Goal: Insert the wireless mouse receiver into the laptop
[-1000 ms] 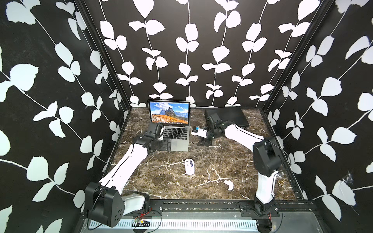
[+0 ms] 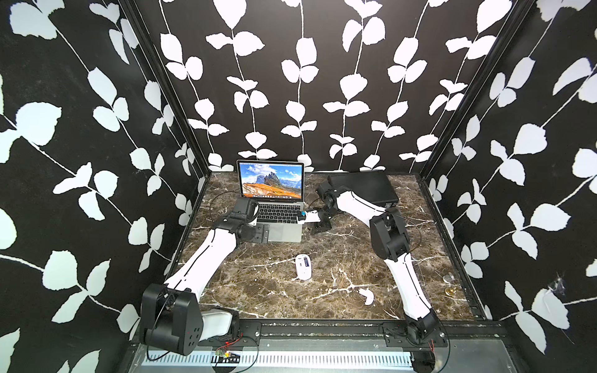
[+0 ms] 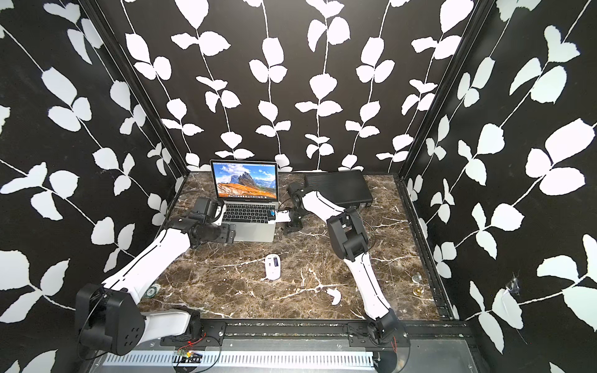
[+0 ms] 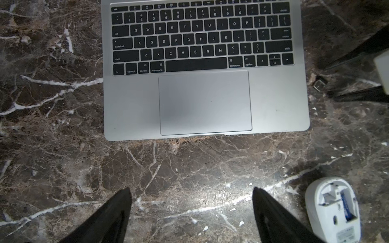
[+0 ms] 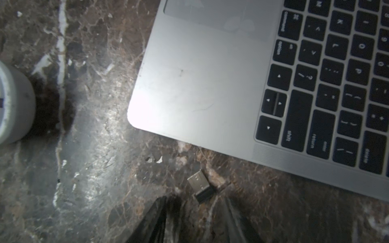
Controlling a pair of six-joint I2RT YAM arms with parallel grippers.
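Note:
The small receiver (image 5: 200, 185), with a silver plug and a dark end, lies on the marble table just off the laptop's right edge. My right gripper is part open at its dark end, with a finger on either side and nothing held. In the left wrist view the receiver (image 4: 319, 83) shows just ahead of the right fingers (image 4: 358, 96). The laptop (image 2: 286, 231) stands open, screen lit; its right side edge (image 5: 210, 150) is partly in the right wrist view, no port visible. My left gripper hangs wide open near the laptop's front edge, empty.
A white mouse (image 4: 334, 210) lies belly up in front of the laptop, its battery bay uncovered. Its white cover (image 2: 367, 296) rests farther right. Behind the right arm sits a flat black box (image 2: 373, 188). The front middle of the table is mostly bare.
My right arm has swung left, bringing its gripper up to the laptop's right side. The left arm has shifted only slightly. Laptop and mouse have stayed put.

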